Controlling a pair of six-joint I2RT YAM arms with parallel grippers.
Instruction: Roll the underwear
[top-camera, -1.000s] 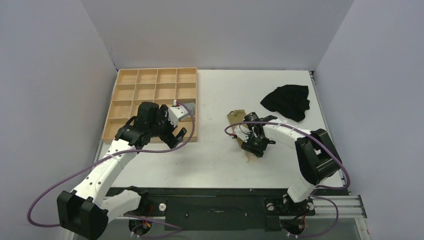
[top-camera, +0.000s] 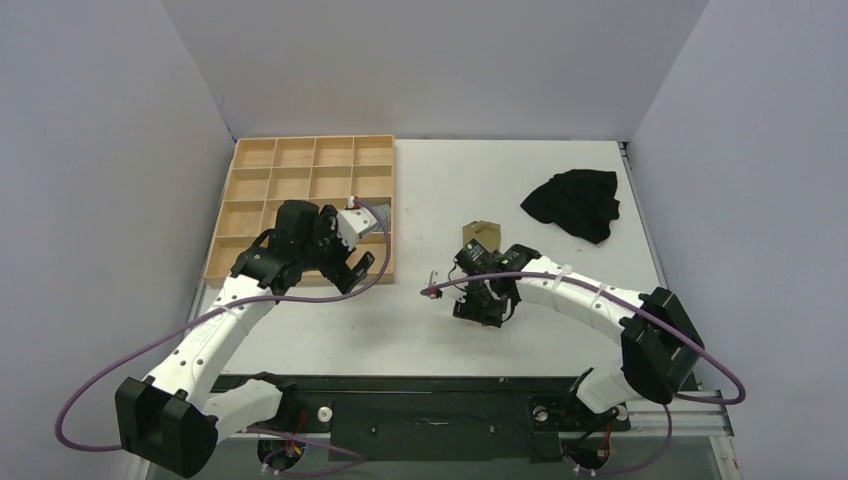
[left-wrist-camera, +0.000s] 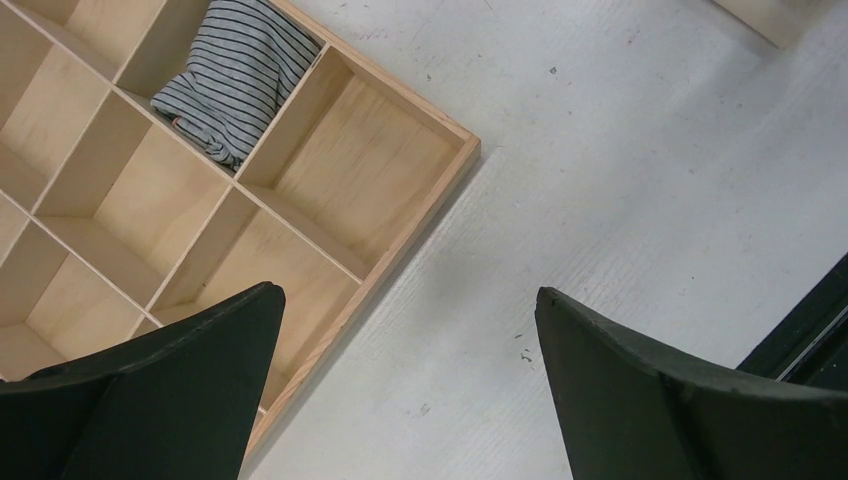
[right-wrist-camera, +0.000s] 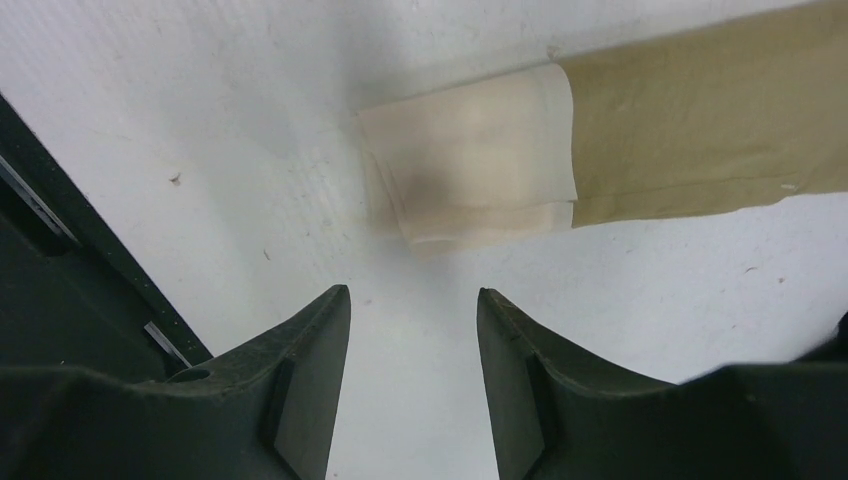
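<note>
An olive cloth (top-camera: 480, 232) lies flat on the white table, partly under my right arm in the top view; in the right wrist view its olive part (right-wrist-camera: 680, 120) joins a pale beige folded end (right-wrist-camera: 470, 150). My right gripper is open above the table beside that end, nothing between its fingers. My left gripper is open over the wooden divider box's near right part. A grey striped rolled garment (left-wrist-camera: 235, 75) sits in one of the box's compartments.
The wooden box (top-camera: 250, 212) fills the back left, mostly empty compartments. A black cloth (top-camera: 575, 200) lies at the right back. Table between box and olive cloth is clear.
My right gripper has moved left and toward the front edge over the past second, and the olive cloth appears straighter. The left arm is nearly still.
</note>
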